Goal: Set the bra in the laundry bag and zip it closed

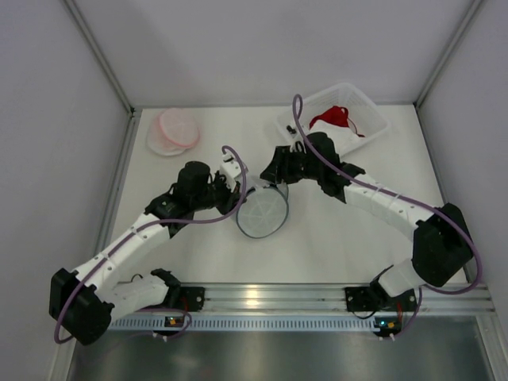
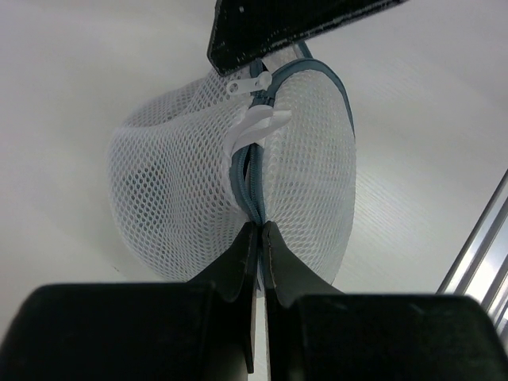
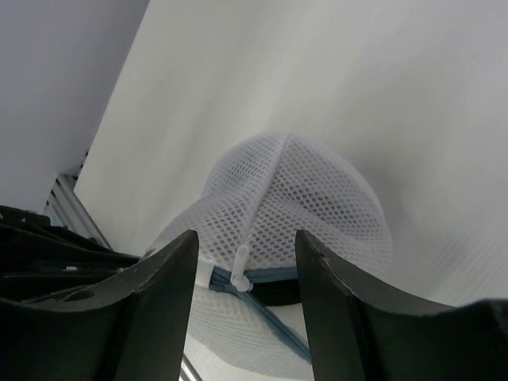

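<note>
The white mesh laundry bag (image 1: 262,213) with grey-blue trim stands at the table's middle, between both arms. My left gripper is shut on the trim at one end of the zipper. Farther along the zipper, the white zipper pull (image 2: 252,83) shows near the black finger of the other arm. In the right wrist view the zipper pull (image 3: 240,270) lies between the parted fingers of my right gripper, with a dark gap in the zipper beside it. Whether the bra is inside the bag cannot be made out.
At the back right, a white basket (image 1: 373,119) holds red and white cloth items. A pink round mesh piece (image 1: 176,128) lies at the back left. The front of the table is clear.
</note>
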